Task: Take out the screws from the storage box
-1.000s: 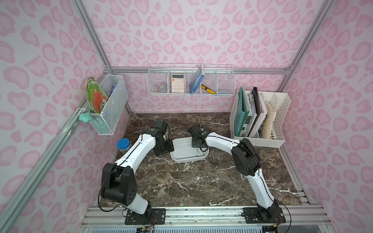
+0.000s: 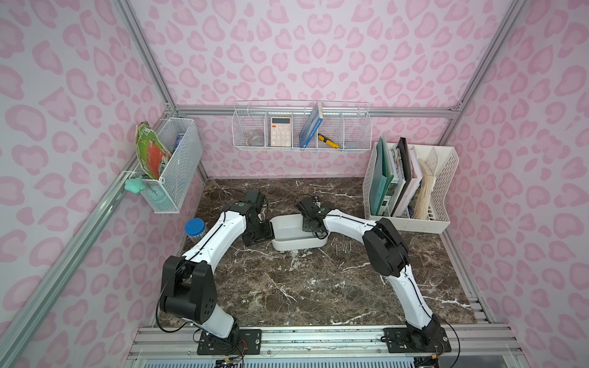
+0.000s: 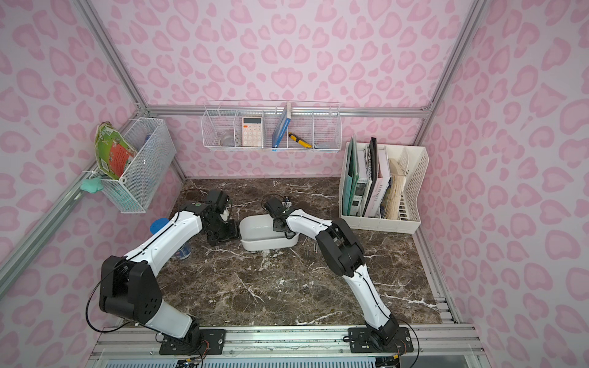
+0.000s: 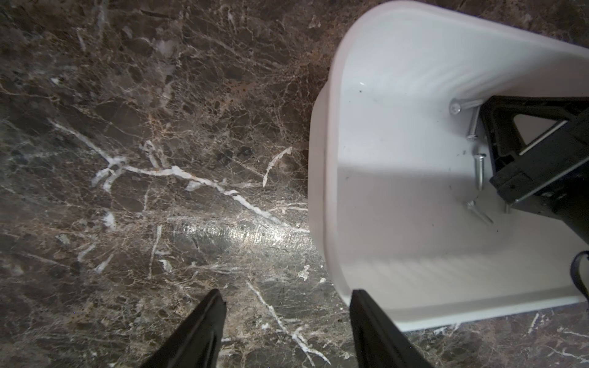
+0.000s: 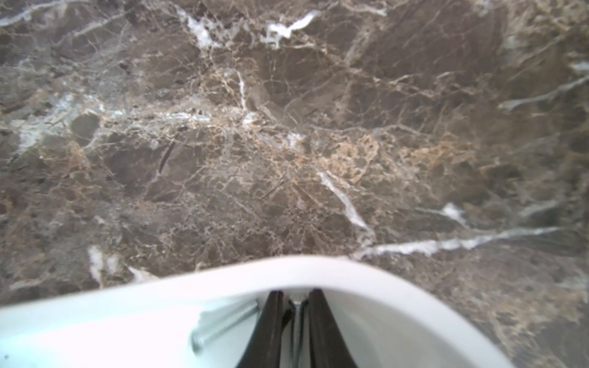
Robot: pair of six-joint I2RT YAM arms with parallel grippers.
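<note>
The white storage box stands mid-table. Several silver screws lie in it, some partly covered by the right gripper's black body. My right gripper reaches down inside the box with its fingers a narrow gap apart. An upright-looking screw shows between those fingers, close to the box wall; contact on both sides cannot be made out. Another screw lies to the left, blurred. My left gripper is wide open and empty, over the table left of the box. Several loose screws rest right of the box.
A blue-lidded jar stands beyond the left arm. At the back right, a white file holder holds books and folders. The front of the marble table is clear.
The box has shifted slightly toward the back, and more of its front wall shows now. Both arms look almost unmoved.
</note>
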